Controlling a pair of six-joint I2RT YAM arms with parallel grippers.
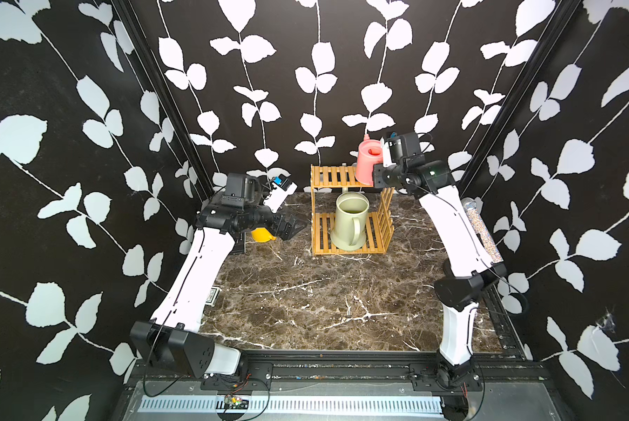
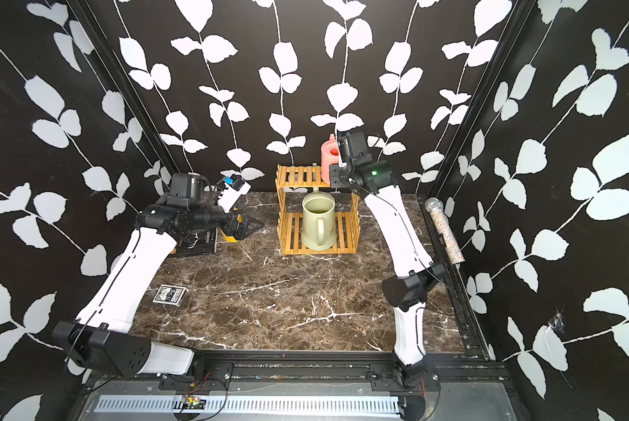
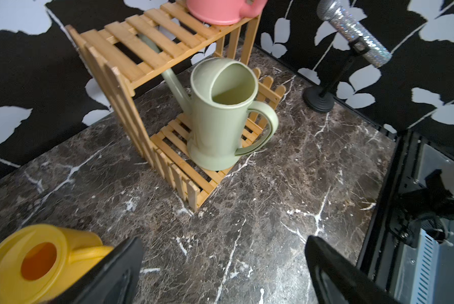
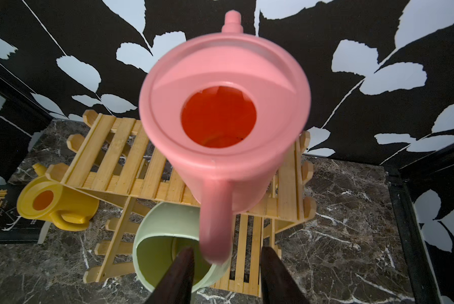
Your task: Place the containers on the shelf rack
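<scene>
A pink watering can (image 4: 223,167) stands upright on the top tier (image 4: 120,152) of the slatted wooden shelf, towards its right end. Its handle (image 4: 217,217) points at my right gripper, whose fingers are spread on either side below the handle, with gaps showing and no contact visible. A larger pale green watering can (image 3: 219,114) is upright on the bottom tier (image 1: 323,235). My left gripper is open and empty above the tabletop, left of the shelf. Close by its left finger is a yellow watering can (image 3: 44,261) on the table.
A glittery microphone on a stand (image 3: 356,38) is at the table's right side. At the left lie a dark book (image 4: 14,212) and a small card box (image 2: 169,294). The table's front middle (image 1: 314,301) is bare.
</scene>
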